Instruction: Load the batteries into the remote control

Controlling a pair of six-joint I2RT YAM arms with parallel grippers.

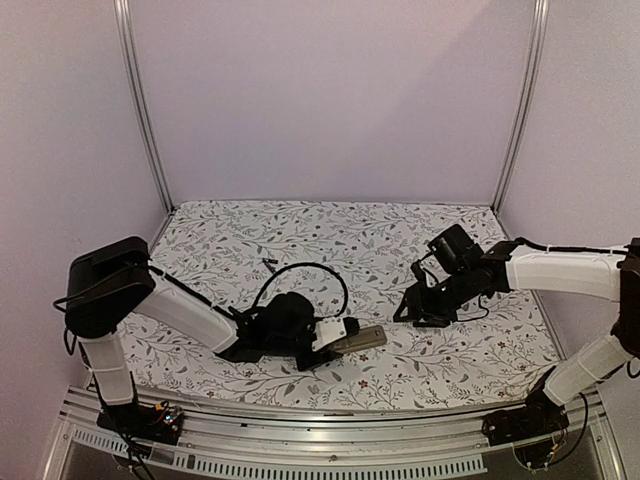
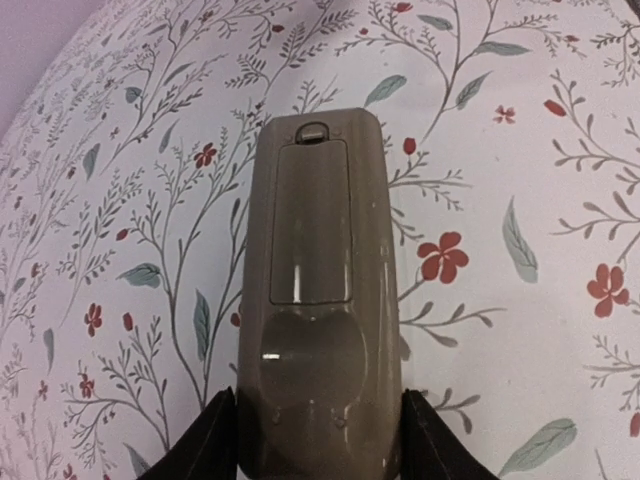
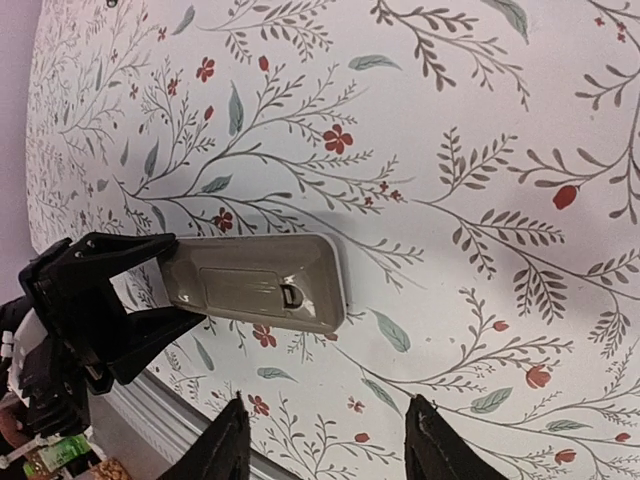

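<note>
The brown-grey remote control (image 2: 320, 350) lies back side up, held by its near end in my left gripper. Its battery cover (image 2: 312, 225) sits in place, with a small catch notch at the far end. From the right wrist view, the left fingers (image 3: 150, 335) grip one end of the remote (image 3: 255, 280) from both sides. My right gripper (image 1: 417, 318) is open, off to the right of the remote, and nothing shows between its fingers. Two small dark sticks (image 1: 270, 265), perhaps the batteries, lie further back on the table.
A flower-patterned cloth (image 1: 370, 235) covers the table, mostly bare at the back and right. A black cable (image 1: 310, 266) loops above the left gripper. A metal rail (image 1: 300, 425) runs along the front edge.
</note>
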